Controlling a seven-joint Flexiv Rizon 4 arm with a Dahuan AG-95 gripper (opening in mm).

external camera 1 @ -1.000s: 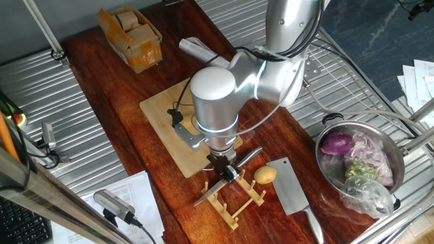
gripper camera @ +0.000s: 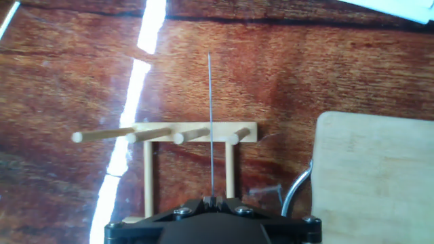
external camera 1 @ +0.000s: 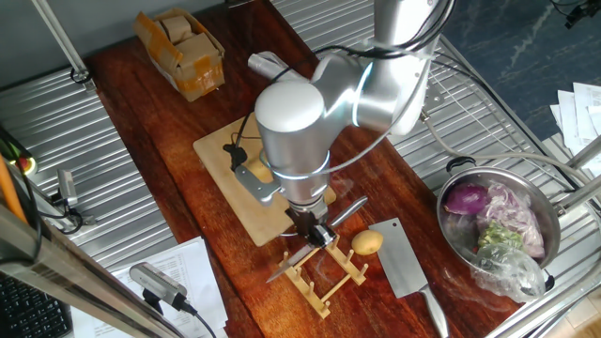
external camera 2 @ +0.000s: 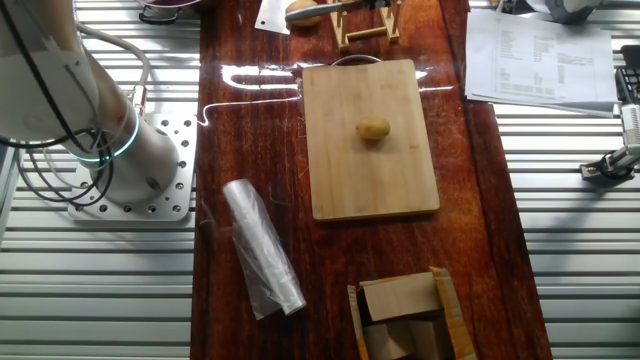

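Observation:
My gripper (external camera 1: 319, 237) is shut on a knife (external camera 1: 349, 210), holding it over the near part of the table. Its silver handle sticks out on one side and the blade on the other. Seen edge-on, the knife blade (gripper camera: 210, 122) is a thin line rising from between the fingertips. Under it is a wooden peg rack (external camera 1: 313, 291), with its pegs (gripper camera: 193, 135) showing on both sides of the blade. Whether the blade touches the rack is unclear. In exterior view 2 the knife (external camera 2: 318, 10) and rack (external camera 2: 365, 36) are cut by the top edge.
A cutting board (external camera 2: 330, 170) bearing a potato (external camera 2: 373, 128) lies beside the rack. Another potato (external camera 1: 367, 243) and a cleaver (external camera 1: 401, 258) lie on its other side. A pot (external camera 1: 451, 235) of vegetables, a plastic roll (external camera 2: 262, 245) and a cardboard box (external camera 1: 183, 56) stand farther off.
The arm has shifted slightly left in exterior view 1. Rack, potatoes and cleaver stay in place.

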